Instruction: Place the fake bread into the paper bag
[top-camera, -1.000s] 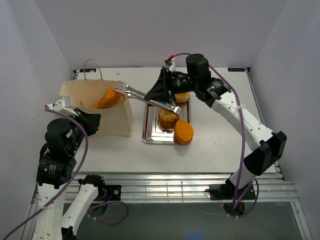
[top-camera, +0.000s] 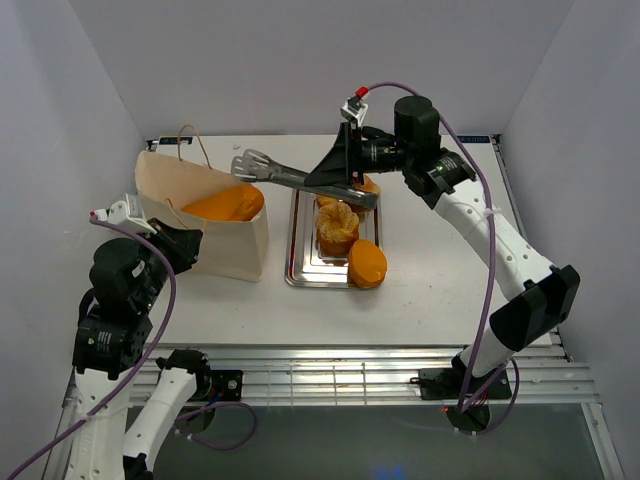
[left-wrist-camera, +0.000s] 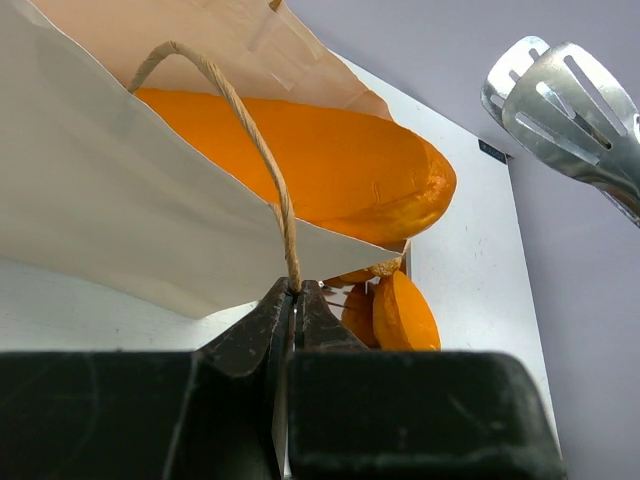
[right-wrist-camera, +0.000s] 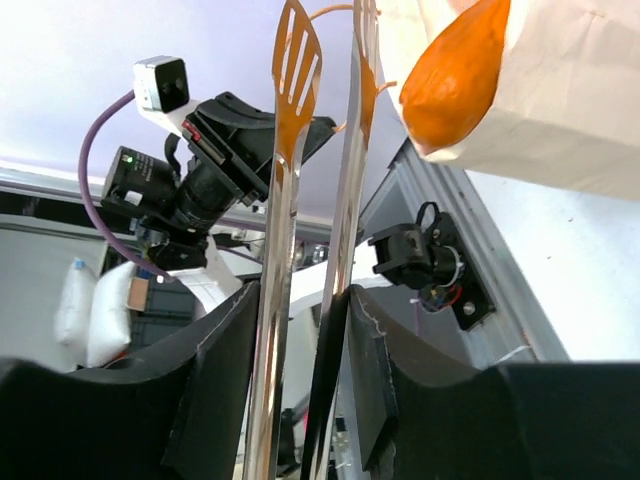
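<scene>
The paper bag (top-camera: 230, 250) stands at the table's left, its mouth open. An orange fake loaf (top-camera: 232, 203) lies in the bag's mouth; in the left wrist view one rounded end of the loaf (left-wrist-camera: 400, 180) shows above the bag's rim, while its lower part is hidden. My left gripper is shut on the bag's twisted handle (left-wrist-camera: 255, 140). Metal tongs (top-camera: 285, 177) sit between the fingers of my right gripper. The tongs' slotted tips hold nothing and hover right of the bag, apart from the loaf.
A metal tray (top-camera: 305, 275) right of the bag holds several other fake breads, including a round orange one (top-camera: 367, 262) at its front right corner. The right and front parts of the white table (top-camera: 445, 290) are clear.
The loaf has come off the tongs and rests lower and flatter in the bag. The tongs have moved right and a little up, away from it. The bag has shifted slightly right.
</scene>
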